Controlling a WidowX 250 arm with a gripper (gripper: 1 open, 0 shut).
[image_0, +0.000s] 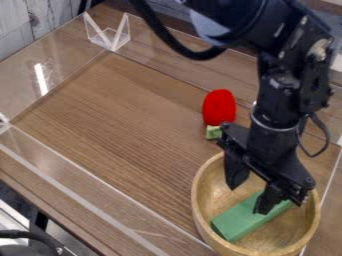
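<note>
The black gripper hangs from the arm over an oval yellow bowl at the lower right, its fingers pointing down; how far apart they stand is hard to tell. In the bowl lies a green oblong object, under and beside the fingers. A red rounded object sits on the wooden table above the bowl, with a small green piece just below it, partly behind the arm.
A clear plastic V-shaped holder stands at the upper left. The middle and left of the wooden table are clear. Dark cables run at the lower left corner.
</note>
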